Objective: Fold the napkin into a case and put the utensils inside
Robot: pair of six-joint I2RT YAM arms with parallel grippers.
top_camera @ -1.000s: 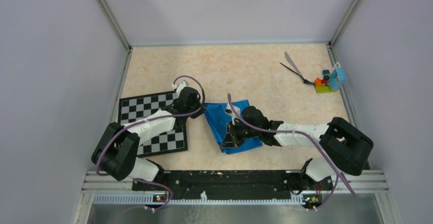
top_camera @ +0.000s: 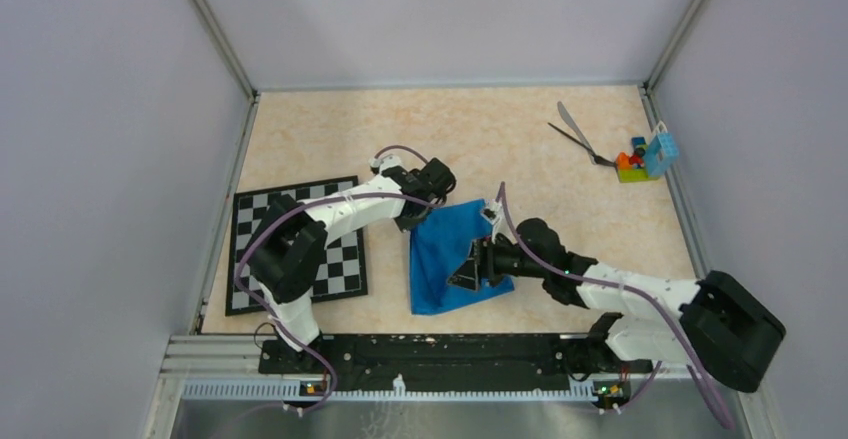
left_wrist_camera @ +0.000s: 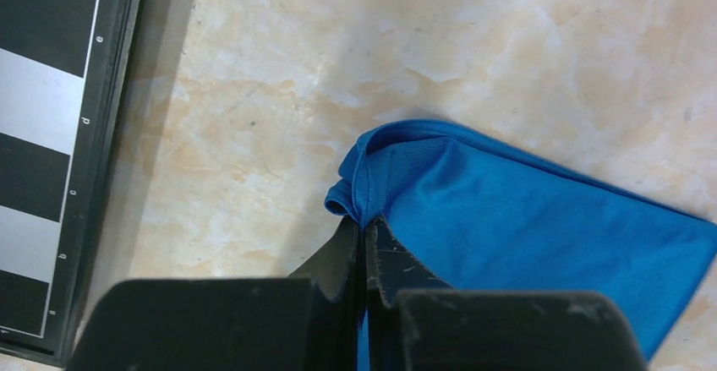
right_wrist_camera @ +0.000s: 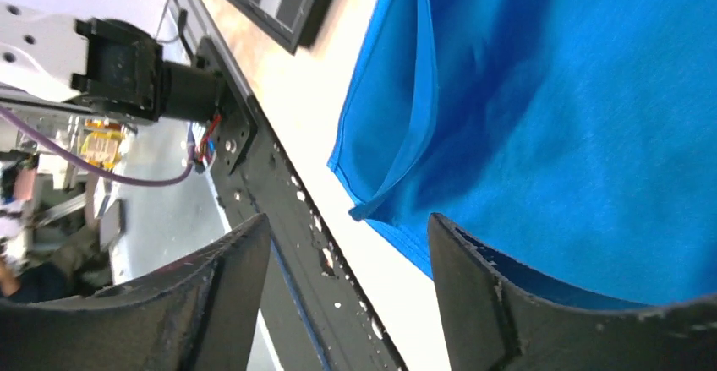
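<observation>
The blue napkin (top_camera: 447,249) lies on the table's front middle, its left side turned over in a loose fold. At its back-left corner my left gripper is shut on the napkin, with bunched cloth (left_wrist_camera: 372,177) rising from between the fingertips. My right gripper is open above the front-left part; the loose end of the folded edge (right_wrist_camera: 412,147) shows between its spread fingers, touching neither. A knife (top_camera: 572,121) and a thin dark utensil (top_camera: 578,141) lie crossed at the back right.
On the left lies a black-and-white checkered board (top_camera: 345,249), close to the left arm. Colourful toy blocks (top_camera: 632,160) and a light-blue box (top_camera: 661,153) stand at the right edge. The table's back middle is bare.
My left gripper has moved right and a little toward the front with the napkin corner. The right gripper has opened and shifted slightly right, off the folded edge, and its forearm has swung toward the front right.
</observation>
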